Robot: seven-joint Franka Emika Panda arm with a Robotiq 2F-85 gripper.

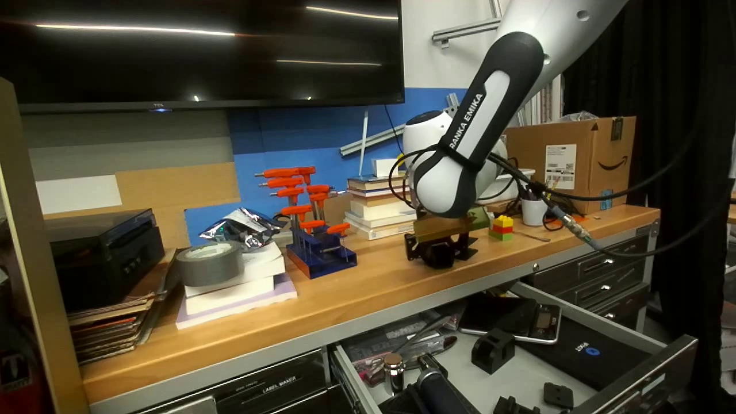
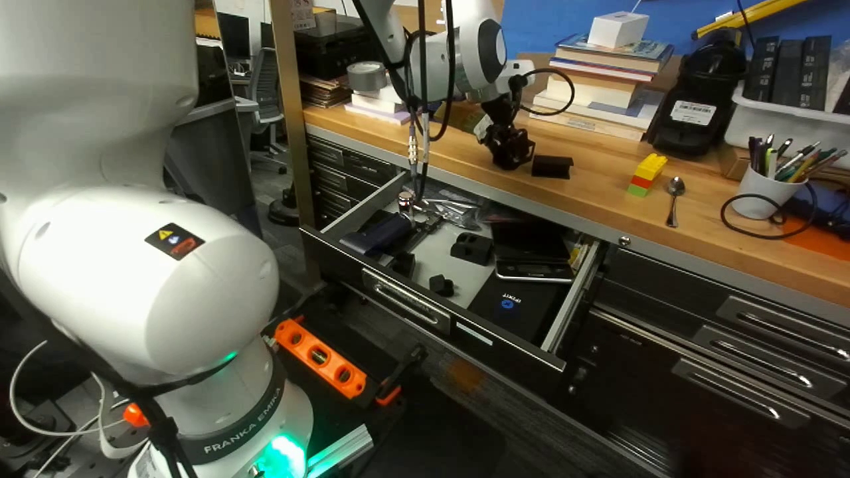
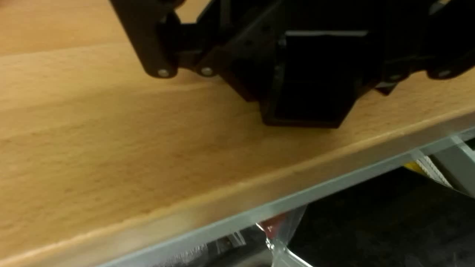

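Note:
My gripper is low over the wooden worktop, near its front edge, pointing down. A small black block-like object rests on the wood close to its right side in exterior view 2. In the wrist view, dark finger linkages spread to both sides of a black boxy shape. Black merges with black there, so where the fingertips end and whether they touch anything cannot be told. In exterior view 1 the gripper shows as a dark cluster, with a black flap at its right.
Below the worktop edge, an open drawer holds tools, a black block and flat black items. Right of the gripper stand a toy-brick stack, a spoon and a pen cup. Books are stacked behind.

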